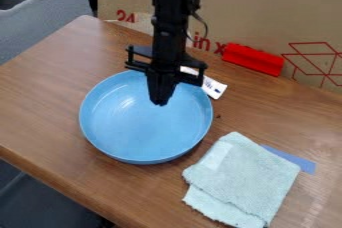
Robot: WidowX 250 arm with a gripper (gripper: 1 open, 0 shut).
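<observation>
A black robot arm comes down from the top centre, its gripper [160, 96] pointing down over the back part of a round blue plate [139, 132]. The gripper looks shut, and I see nothing held in it. Whether its tip touches the plate I cannot tell. A pale, folded cloth [241, 182] lies on the wooden table right of the plate, with a flat blue strip [299, 161] by its upper right edge.
A red object [251, 57] lies at the back right against a cardboard box [281, 12]. A white label [211, 86] is behind the plate. The wooden table [54, 82] is clear on the left.
</observation>
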